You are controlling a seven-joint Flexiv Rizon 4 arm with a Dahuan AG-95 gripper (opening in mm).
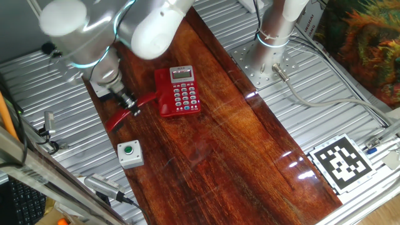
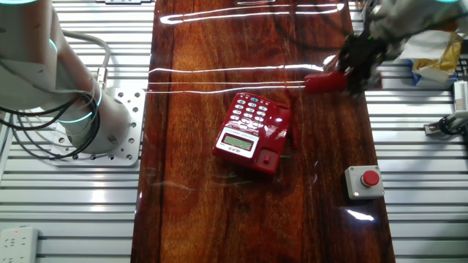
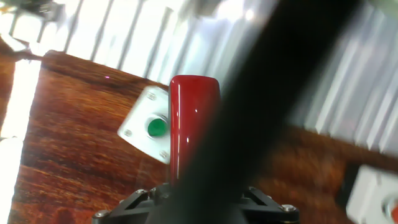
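My gripper [image 1: 130,107] is shut on a red telephone handset [image 1: 120,118], gripping it between its ends and clear of the base. In the wrist view the glossy handset [image 3: 186,112] points away from the gripper, partly covered by a blurred dark bar. The red phone base [image 1: 164,94], with its keypad and small display, sits on the wooden table right of the gripper in exterior view 1. In exterior view 2 the gripper [image 2: 357,67] is blurred, with the handset [image 2: 325,82] sticking out toward the table's middle.
A white box with a green button [image 1: 129,155] sits at the table's edge near the handset. Another box with a red button [image 2: 364,183] stands along the same edge. The wooden table [image 1: 219,150] is bare across its middle and front.
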